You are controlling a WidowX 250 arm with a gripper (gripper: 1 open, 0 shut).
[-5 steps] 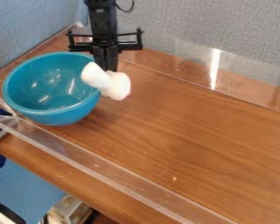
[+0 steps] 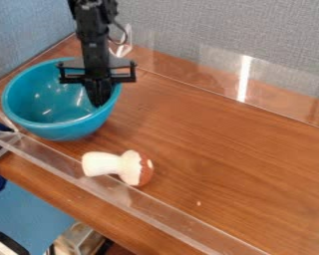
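Observation:
My black gripper (image 2: 99, 84) is lowered over the back right part of the teal bowl (image 2: 49, 115), its fingertips at or inside the rim; it is shut, with nothing visible between its fingers, though the tips are small to see. A white mushroom-like toy with a brown-tipped end (image 2: 119, 165) lies on its side on the wooden table, in front of the bowl and to its right, apart from it.
The wooden table (image 2: 229, 169) is clear to the right. A clear plastic edging runs along the front and back, with grey padded walls (image 2: 235, 35) behind. Dark blue items lie off the left edge.
The white toy has moved from the bowl's right rim down to the table in front. My gripper has moved left and down toward the bowl.

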